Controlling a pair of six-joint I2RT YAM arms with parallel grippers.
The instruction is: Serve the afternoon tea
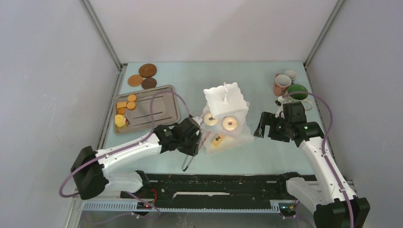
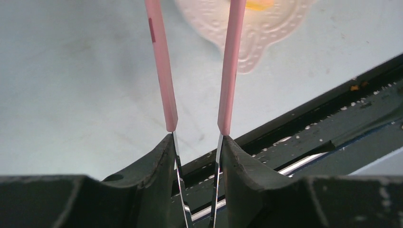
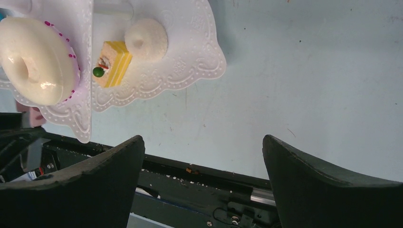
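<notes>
My left gripper [image 1: 193, 142] is shut on a pair of metal tongs with pink tips [image 2: 164, 71]. The tips stand apart with nothing between them. In the top view they are just left of the white tiered stand [image 1: 214, 102]. Two cream doughnuts [image 1: 230, 124] sit on its middle tier. On the bottom tier, the right wrist view shows a small yellow layered cake [image 3: 116, 66] and a pale round sweet [image 3: 146, 40] touching or nearly touching it. Right of the stand my right gripper [image 1: 262, 126] hangs open and empty.
A metal tray [image 1: 159, 111] at the left holds several small orange-yellow pieces and a yellow item [image 1: 121, 120]. Brown round discs [image 1: 148, 71] lie behind it. Cups [image 1: 282, 81] and a green-lined mug [image 1: 297, 90] stand at the back right. The right-front table is clear.
</notes>
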